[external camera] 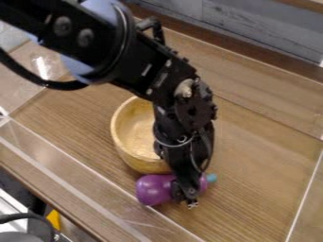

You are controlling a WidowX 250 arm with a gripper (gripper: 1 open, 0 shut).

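My gripper [186, 194] is low over a purple eggplant-like toy [155, 188] with a teal tip, its fingers around the toy's right part at the front of the wooden surface. Whether the fingers are closed on it is hard to tell. A yellow bowl [127, 130] sits just behind the toy, partly hidden by the arm.
The wooden surface [260, 161] is clear to the right and at the far left. Clear low walls edge it, with a grey panelled wall [228, 28] at the back. A dark cable and a yellow object lie outside the front-left edge.
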